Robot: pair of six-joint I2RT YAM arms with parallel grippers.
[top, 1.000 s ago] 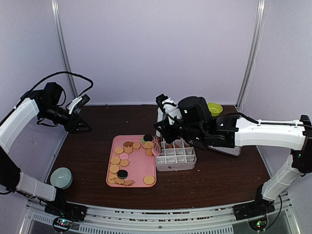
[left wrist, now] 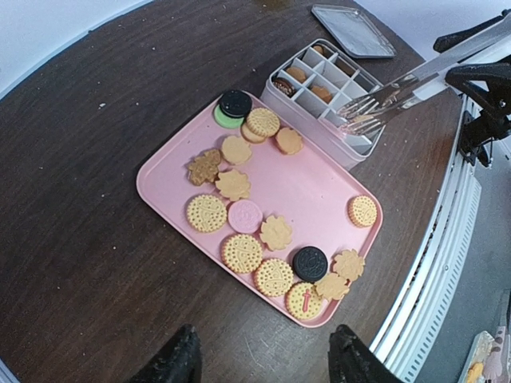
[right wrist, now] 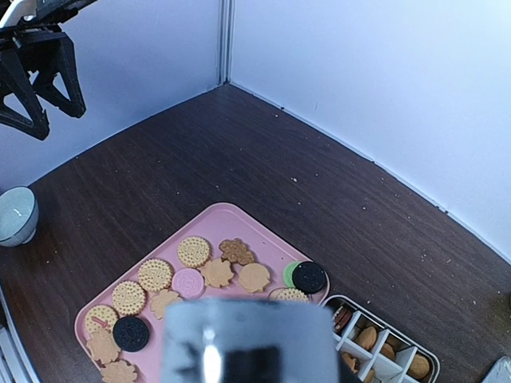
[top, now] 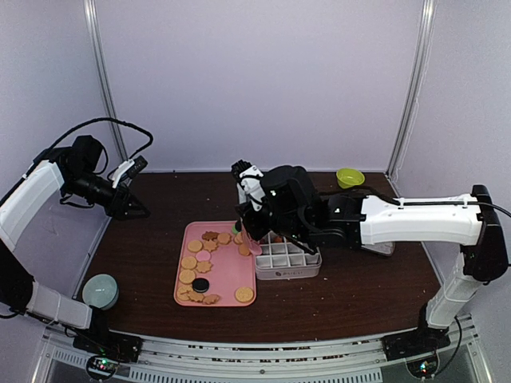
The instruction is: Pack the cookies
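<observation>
A pink tray [left wrist: 303,199] holds assorted cookies: round dotted, flower-shaped, pink [left wrist: 244,216], green and dark [left wrist: 309,263]. A divided box [top: 287,271] beside it has cookies in some compartments. My right gripper [top: 251,223] is shut on metal tongs, angled over the tray-box boundary in the top view; the tongs fill the bottom of the right wrist view. My left gripper [top: 128,209] is raised at the left, away from the tray, its fingers apart with nothing between.
A blue bowl [top: 101,291] sits at front left, a yellow-green bowl [top: 350,177] at back right. A metal tray [left wrist: 351,28] lies beyond the box. The table's left back area is clear.
My right arm has moved left, over the right edge of the pink tray, carrying the tongs. The left arm has stayed in place.
</observation>
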